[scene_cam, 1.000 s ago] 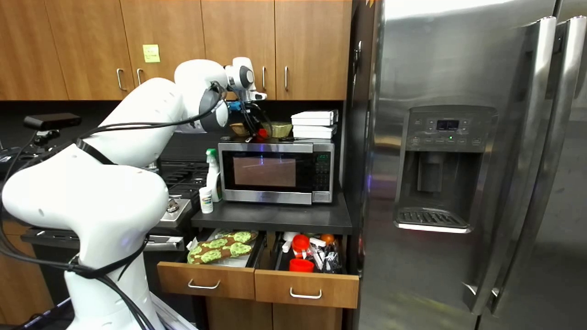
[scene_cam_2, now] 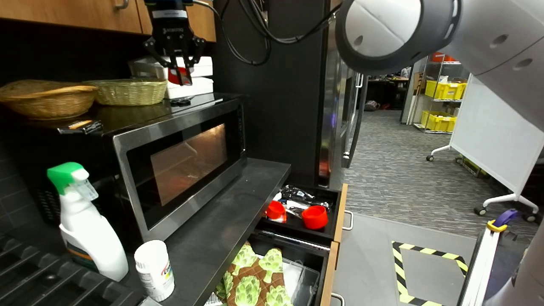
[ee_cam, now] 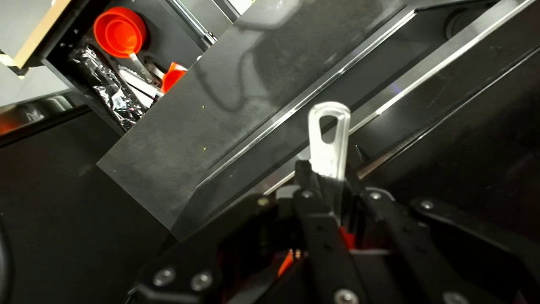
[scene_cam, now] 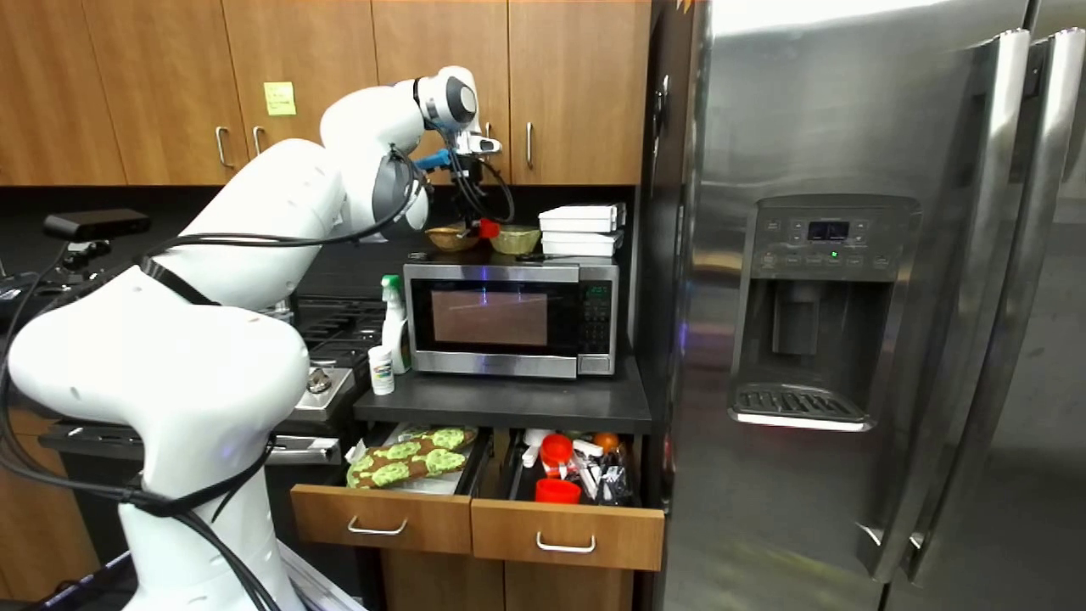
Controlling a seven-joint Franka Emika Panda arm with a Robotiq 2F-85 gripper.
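Observation:
High over the microwave's top, my gripper (scene_cam_2: 182, 69) is shut on a red measuring cup (scene_cam_2: 176, 76) with a silver handle (ee_cam: 329, 147). In the wrist view the handle sticks out past the fingertips, and only slivers of the cup's red show among the dark fingers. From the front, the red cup (scene_cam: 489, 228) hangs clear of the microwave (scene_cam: 489, 321), between the two baskets as seen there.
A brown basket (scene_cam_2: 48, 99), a greenish basket (scene_cam_2: 127, 92) and white boxes (scene_cam: 580, 230) stand on the microwave. Beneath the counter, the right drawer (scene_cam: 570, 529) is open with red cups inside; the left drawer (scene_cam: 382, 514) holds an artichoke-patterned cloth. Upper cabinets are close behind.
My gripper and the red cup have risen from just above the microwave's top. The wrist has tilted up with them; drawers and counter things look the same.

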